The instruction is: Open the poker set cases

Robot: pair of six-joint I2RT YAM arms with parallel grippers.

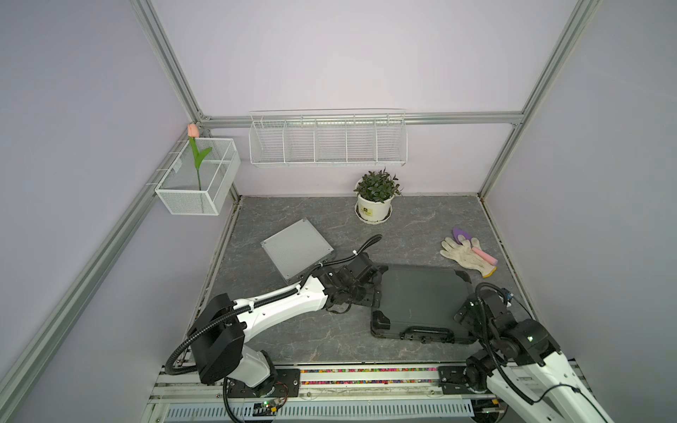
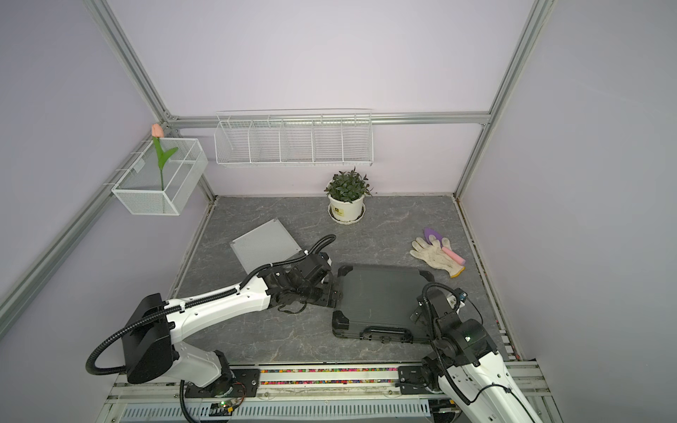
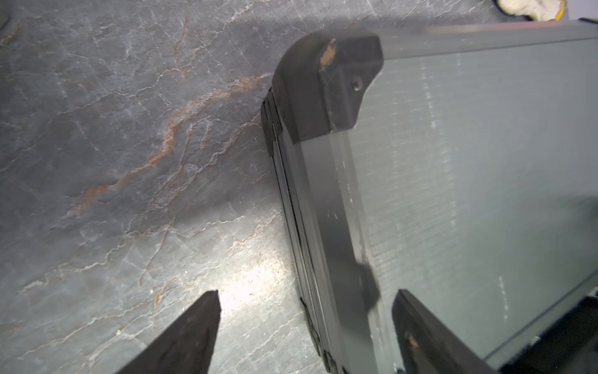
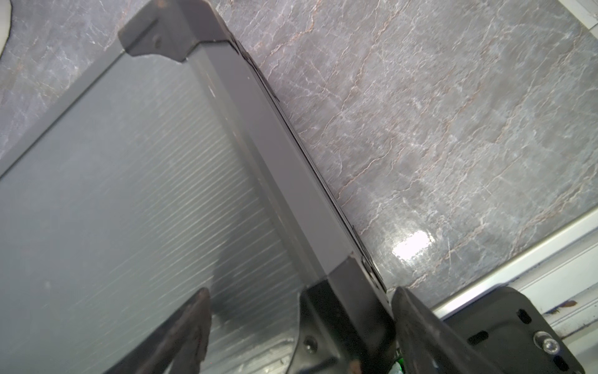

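Note:
A closed dark grey case (image 1: 423, 297) lies flat at the right front of the table, its handle (image 1: 427, 330) facing the front edge. Behind my left arm lies a second, silver-grey flat case (image 1: 297, 247), turned at an angle. In the left wrist view my left gripper has its fingers apart, spanning the dark case's left side edge; nothing appears clamped. My right gripper is also open, over the dark case's front right corner (image 4: 345, 318), one finger above the lid and the other just outside the corner. Whether either finger touches the case I cannot tell.
A potted plant (image 1: 375, 197) stands at the back. Work gloves (image 1: 468, 255) and a pink-handled tool (image 1: 484, 256) lie behind the dark case on the right. Wire baskets hang on the walls, one holding a tulip (image 1: 196, 155). Bare table lies between the silver case and the plant.

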